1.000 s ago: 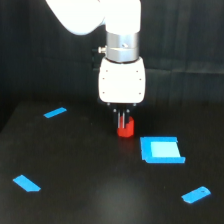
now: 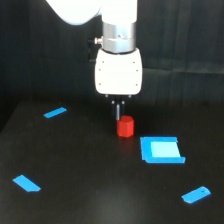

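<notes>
A small red block (image 2: 125,127) stands upright on the dark table, near the middle of the camera view. My white gripper (image 2: 117,112) hangs from above with its thin fingers pointing down, just beside the block's upper left edge. The fingers are dark and small against the black background. Whether they touch the block, and how far apart they stand, I cannot tell.
Right of the block, blue tape frames a pale square (image 2: 164,149). Blue tape strips lie at the back left (image 2: 55,112), front left (image 2: 26,183) and front right (image 2: 196,194). Otherwise the visible table is clear.
My gripper has shifted slightly left and up. Its fingers overlapped the red block before and now appear at the block's left side. The block looks to be in about the same place.
</notes>
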